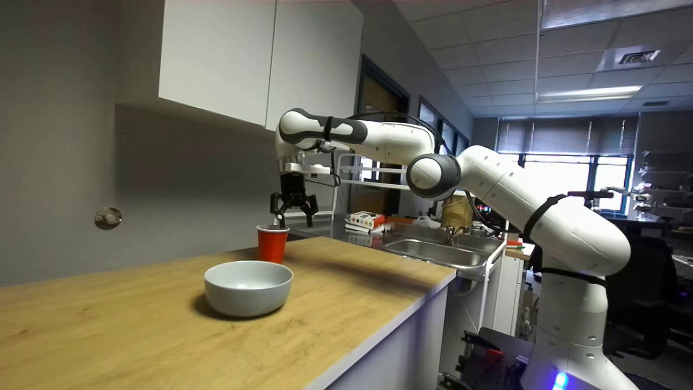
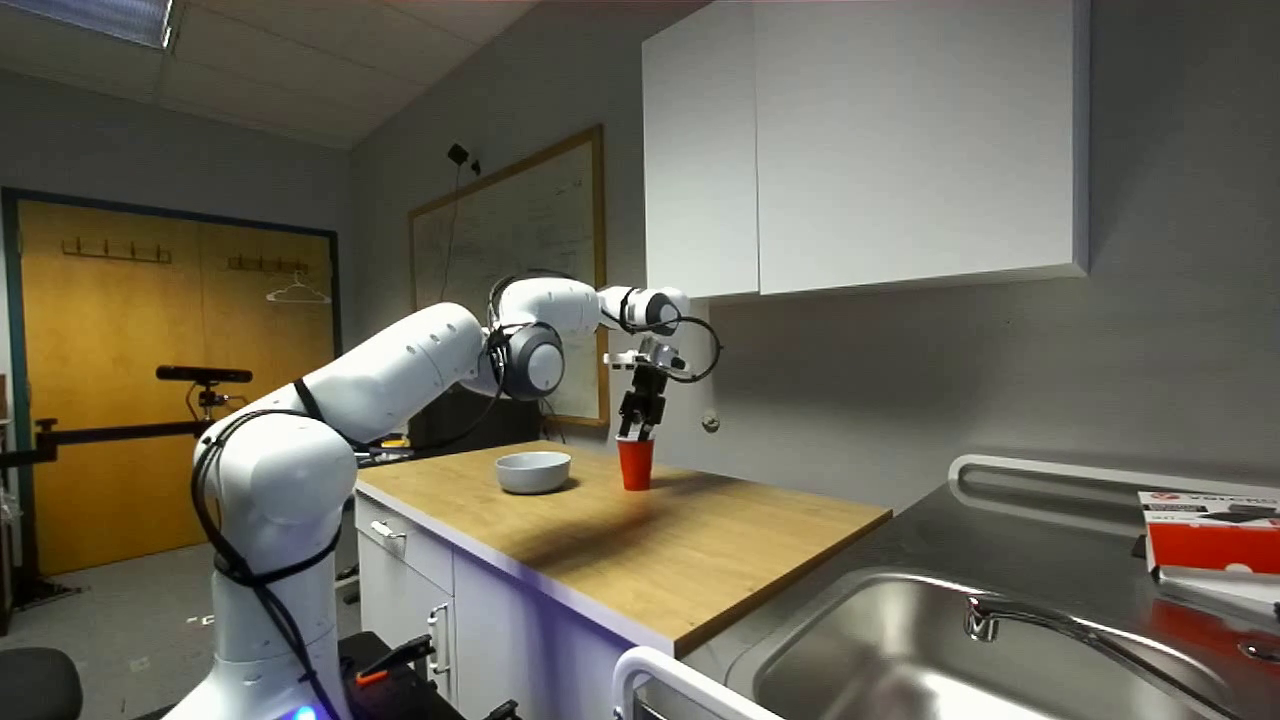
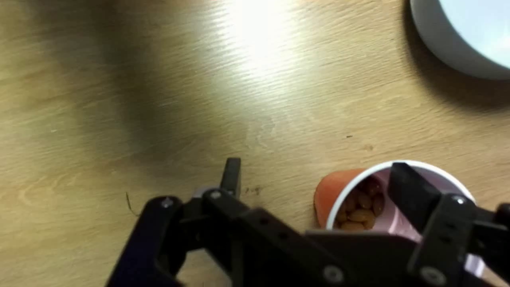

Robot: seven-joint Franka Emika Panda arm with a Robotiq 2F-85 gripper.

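Observation:
A red cup [image 1: 271,246] with a white rim and pale inside stands on the wooden counter. Brown, bean-like pieces [image 3: 359,210] lie inside it, as the wrist view shows. My black gripper [image 1: 295,222] is above the cup, its fingers spread wide. One finger [image 3: 410,189] overlaps the cup's mouth and appears to dip inside the rim, while the other finger [image 3: 232,176] is outside over bare wood. Nothing is pinched between them. A pale grey bowl [image 1: 248,296] sits close to the cup, with no contents visible.
White cupboards [image 2: 912,156] hang above the back of the counter. Beyond the counter's end is a metal sink [image 2: 900,600] with a faucet [image 2: 1068,630]. The wooden counter [image 2: 672,546] has clear room on the sink side of the cup.

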